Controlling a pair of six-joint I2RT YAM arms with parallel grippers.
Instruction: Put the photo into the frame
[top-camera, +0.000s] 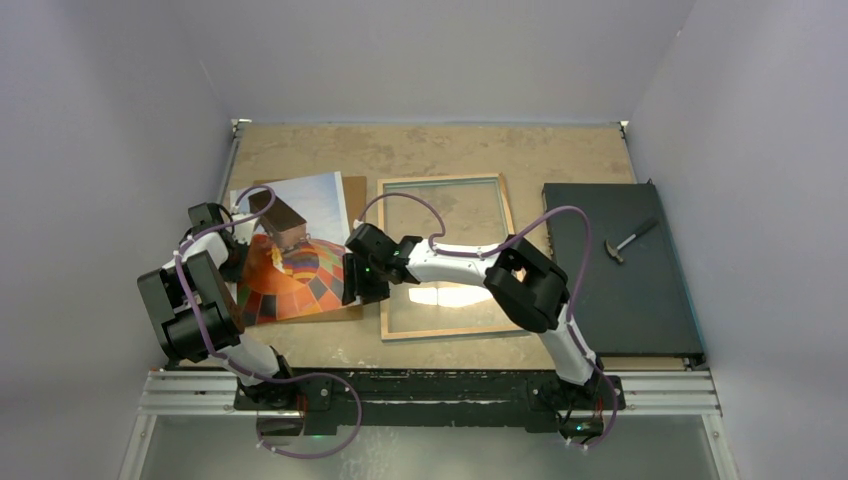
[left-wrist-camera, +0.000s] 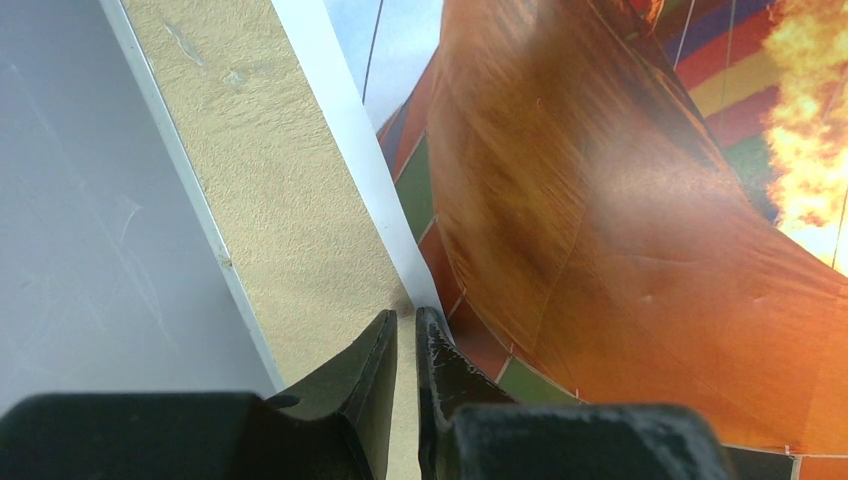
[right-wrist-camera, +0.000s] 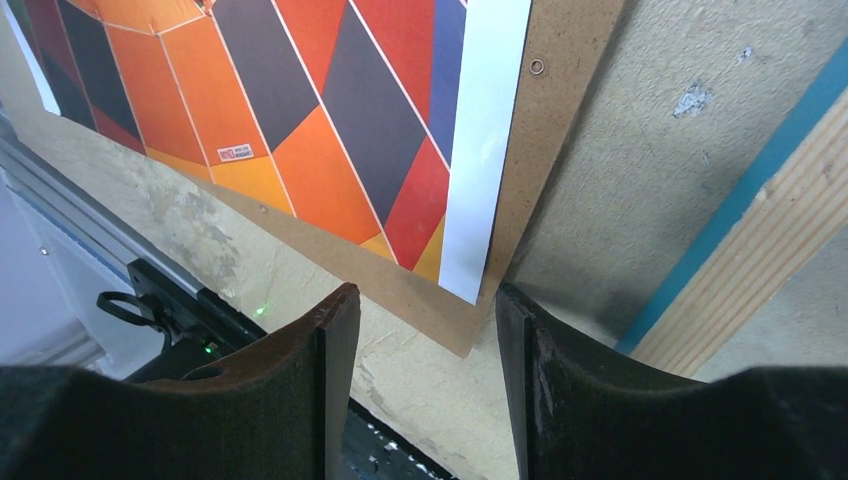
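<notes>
The hot-air balloon photo (top-camera: 300, 260) lies on a brown backing board (top-camera: 354, 190) at the left of the workspace. My left gripper is at the photo's left white edge, fingers close together with a narrow gap; whether the edge is between them is unclear. My right gripper is low at the photo's near right corner, its fingertips apart on either side of the white border and board corner; whether it grips them I cannot tell. The wooden frame (top-camera: 443, 178) with a clear pane lies to the right, partly under my right arm.
A dark board (top-camera: 618, 300) with a hammer (top-camera: 630, 240) on it lies at the right. Bare tabletop (top-camera: 440, 145) shows along the back. Grey walls enclose the left, back and right sides.
</notes>
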